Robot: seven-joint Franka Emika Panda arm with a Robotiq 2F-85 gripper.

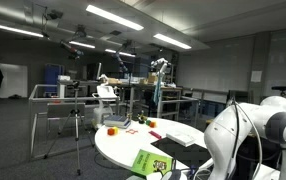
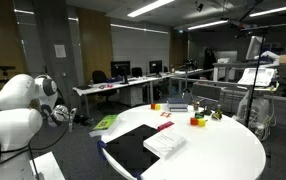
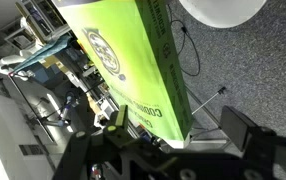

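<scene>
A green box- or book-like item (image 3: 133, 60) with dark lettering fills much of the wrist view, tilted, its end lying between the two dark fingers of my gripper. The fingers stand wide apart, and I cannot tell whether either touches it. In exterior view 1 the same green item (image 1: 150, 161) is at the near edge of the white table, just left of the arm's lower end. Exterior view 2 shows the green item (image 2: 105, 122) at the table's left side.
The round white table (image 2: 223, 150) carries a black mat (image 2: 143, 150), a white box (image 2: 163, 144), a red item (image 2: 165, 126) and several small coloured blocks farther back. A tripod (image 1: 78, 120) stands on the floor left of the table.
</scene>
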